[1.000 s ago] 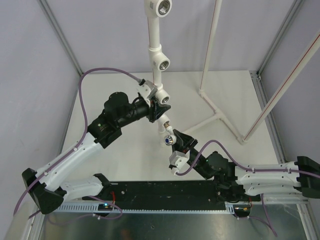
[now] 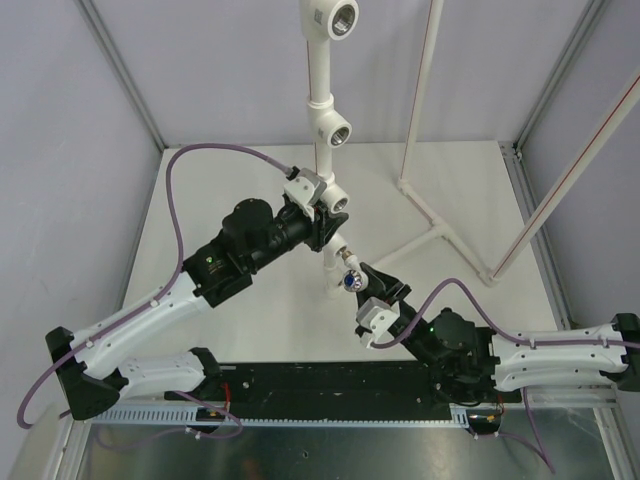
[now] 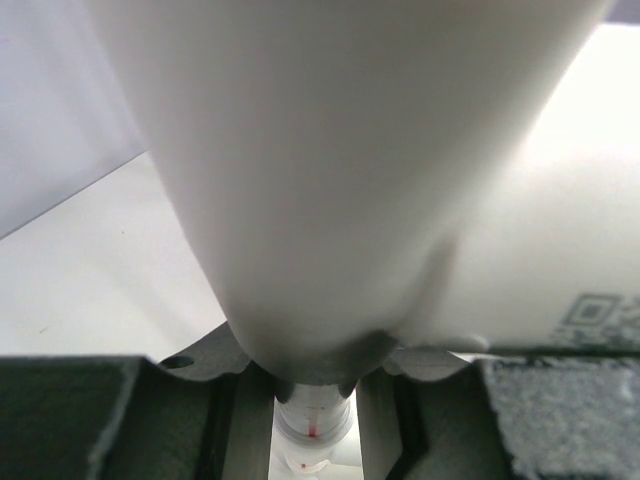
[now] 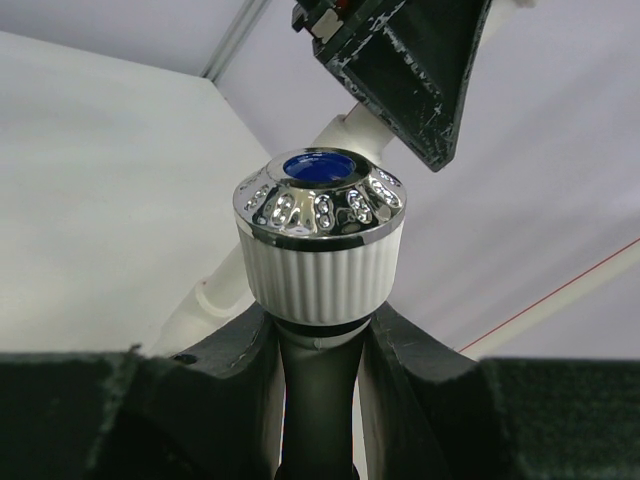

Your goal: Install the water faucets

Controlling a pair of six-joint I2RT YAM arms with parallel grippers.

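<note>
A white upright pipe with several side sockets [image 2: 335,128] stands at the middle of the top view. My left gripper [image 2: 326,226] is shut on this pipe, just below a socket; in the left wrist view a big blurred fitting [image 3: 320,200] covers most of the scene above the fingers. The faucet has a ribbed white handle [image 4: 320,280], a chrome ring and a blue cap [image 4: 318,167]. My right gripper is shut on its neck, below the handle. From above, the faucet's brass end [image 2: 345,254] points at the pipe's lower part; whether it sits inside a socket, I cannot tell.
A thin white pipe frame [image 2: 440,225] stands on the white board [image 2: 225,310] to the right. Part of the left gripper's black body looms close over the faucet in the right wrist view. The left of the board is bare.
The pipe and my left gripper have shifted slightly right and down in the top view. My right gripper has moved right with the faucet. Both grippers keep their hold.
</note>
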